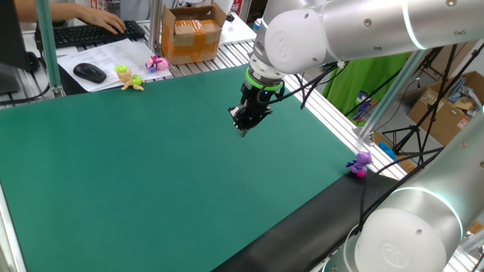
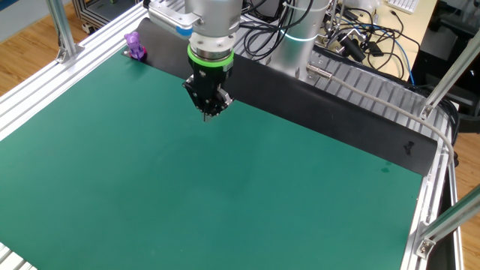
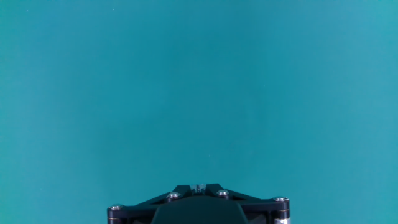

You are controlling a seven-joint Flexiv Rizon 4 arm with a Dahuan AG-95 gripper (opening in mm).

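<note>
My gripper (image 1: 243,133) hangs over the green mat (image 1: 151,166), toward its far right part in exterior view 1. In exterior view 2 the same gripper (image 2: 207,117) points down near the black strip, above bare mat. The wrist view has the gripper at its bottom edge, fingertips brought together, with no object seen between them. Only plain mat fills the rest of that view. A purple toy figure (image 1: 361,164) stands at the mat's right corner, well apart from the gripper; exterior view 2 has this purple toy (image 2: 135,46) at upper left.
A yellow-green toy (image 1: 129,78) and a pink toy (image 1: 156,63) sit along the far edge, near a computer mouse (image 1: 90,72) and a cardboard box (image 1: 193,34). Someone's hand (image 1: 106,20) rests at a keyboard. The mat's middle is clear.
</note>
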